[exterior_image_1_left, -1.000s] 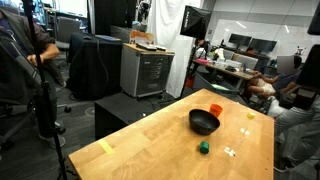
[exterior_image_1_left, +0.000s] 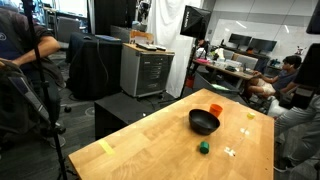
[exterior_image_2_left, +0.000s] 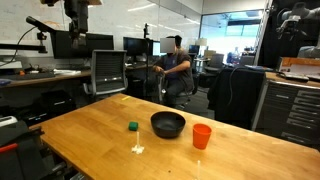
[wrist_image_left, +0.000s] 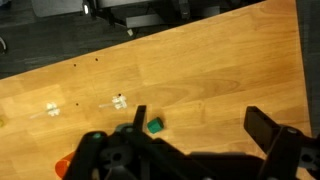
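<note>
A small green block (exterior_image_2_left: 133, 126) lies on the wooden table, and beside it stands a black bowl (exterior_image_2_left: 168, 125). The red cup (exterior_image_2_left: 202, 135) is upright to the bowl's right in exterior view 2. My gripper is open high over the table, its fingers spread wide in the wrist view with nothing held between them. Below, the green block (wrist_image_left: 155, 125) shows between the fingers, and the red cup (wrist_image_left: 64, 165) is partly visible at lower left. The bowl cannot be made out there.
Small white pieces (wrist_image_left: 120, 102) lie near the block. A strip of yellow tape (exterior_image_1_left: 105, 146) marks the tabletop, which has a broad bare stretch around it. A dark box (exterior_image_1_left: 118, 116) stands against the table's edge.
The table objects have stayed in place, and the arm shows no clear motion. In the background, the seated person at the right has shifted posture.
</note>
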